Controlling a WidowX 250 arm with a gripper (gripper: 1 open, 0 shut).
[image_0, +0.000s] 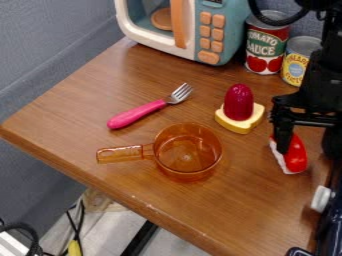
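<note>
My black gripper (299, 122) is at the right of the table, pointing down just above a red object (294, 154) with a white underside, lying on the wood. Whether the fingers are open or shut is hard to make out against the dark arm. A red upright piece in a yellow base (239, 109) stands to its upper left. An amber pan (187, 148) sits in the middle with its handle to the left. A pink fork (146, 109) lies at the left.
A toy microwave (179, 25) stands at the back, with a red can (266, 47) and a yellow can (297, 64) to its right. The table's (80, 130) left area is otherwise clear. A dark edge of equipment runs along the lower right.
</note>
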